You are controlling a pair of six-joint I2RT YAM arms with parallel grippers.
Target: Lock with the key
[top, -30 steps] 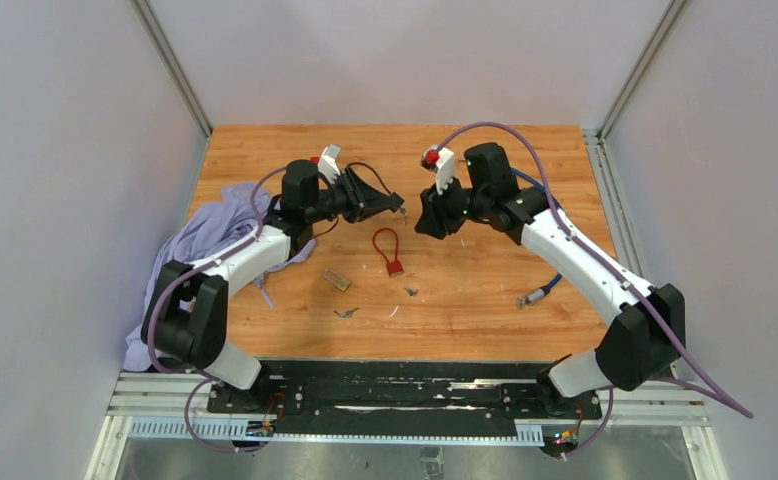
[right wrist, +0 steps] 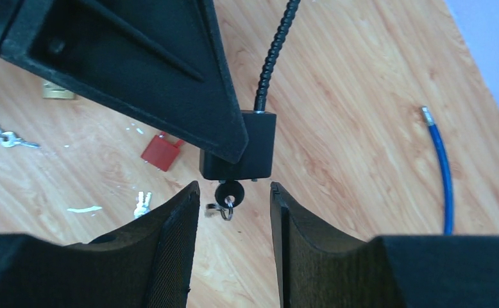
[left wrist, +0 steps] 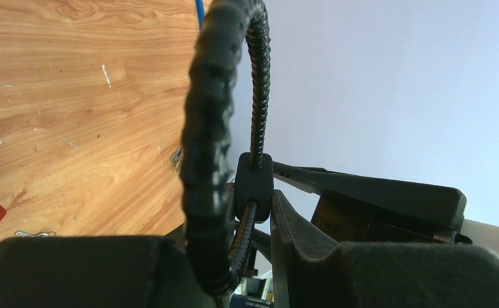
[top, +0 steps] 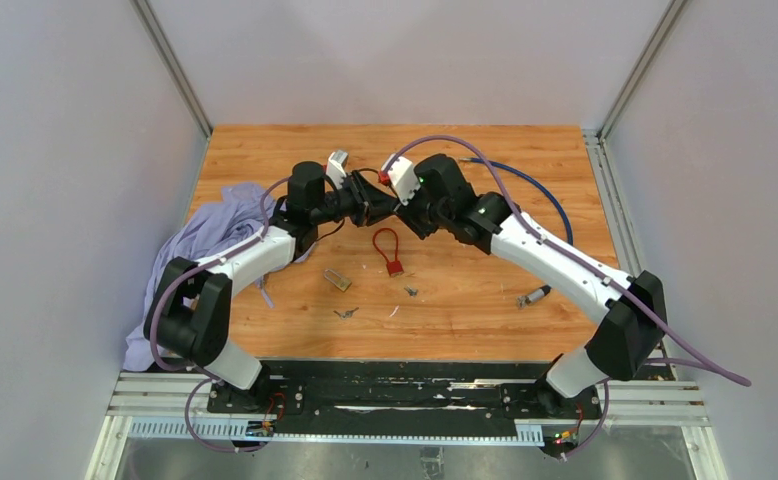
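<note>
My left gripper (top: 375,205) is shut on a black padlock (right wrist: 253,154) with a long braided cable shackle (left wrist: 210,122), held above the table. A key (right wrist: 229,192) sticks out from the bottom of the lock body in the right wrist view. My right gripper is open, its two fingertips either side of that key just below the lock. In the top view the two grippers meet and hide the lock body.
On the wooden table (top: 465,320) lie a red cable padlock (top: 394,268), a brass padlock (top: 337,280), loose keys (top: 346,313), a blue cable (top: 535,180) and, at the left, a lilac cloth (top: 215,230).
The right arm has moved left to meet the left gripper at the lock, and its wrist has turned. The left arm has stayed nearly still.
</note>
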